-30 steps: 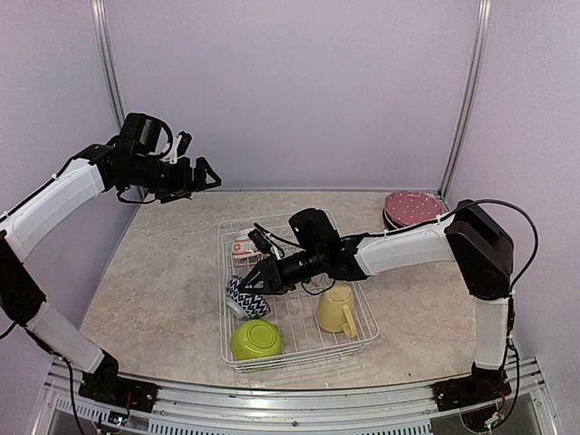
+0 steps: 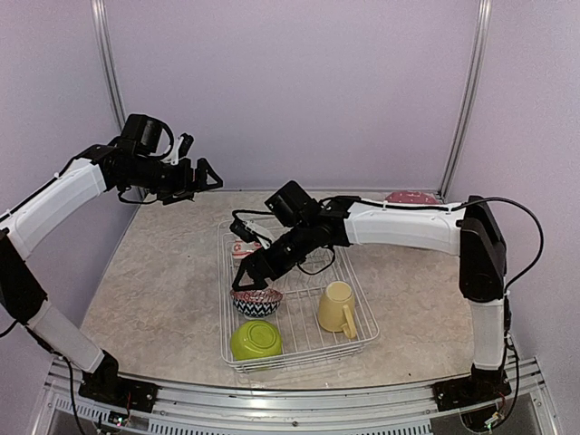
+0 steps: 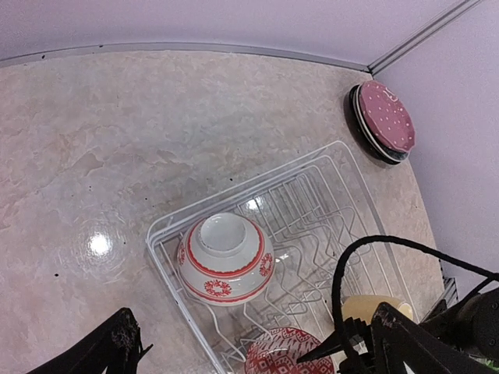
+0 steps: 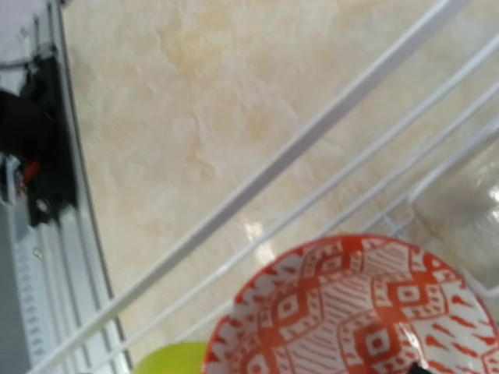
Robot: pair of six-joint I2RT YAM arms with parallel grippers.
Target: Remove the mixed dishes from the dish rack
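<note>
A wire dish rack (image 2: 299, 335) holds a patterned bowl (image 2: 256, 304), red inside (image 4: 351, 304), an upside-down green bowl (image 2: 256, 337), a yellow mug (image 2: 336, 308) and an upturned red-and-white bowl (image 3: 225, 261). My right gripper (image 2: 249, 276) hangs open just above the patterned bowl, which sits upright with nothing gripping it. My left gripper (image 2: 199, 178) is raised at the back left, open and empty.
A stack of plates with a pink top one (image 3: 387, 117) stands at the back right, outside the rack. The counter left of the rack (image 2: 154, 281) is clear. Walls enclose the sides and back.
The patterned bowl has gone from tilted on its side to upright. My right gripper has lifted a little and shifted left. The left arm is nearly still.
</note>
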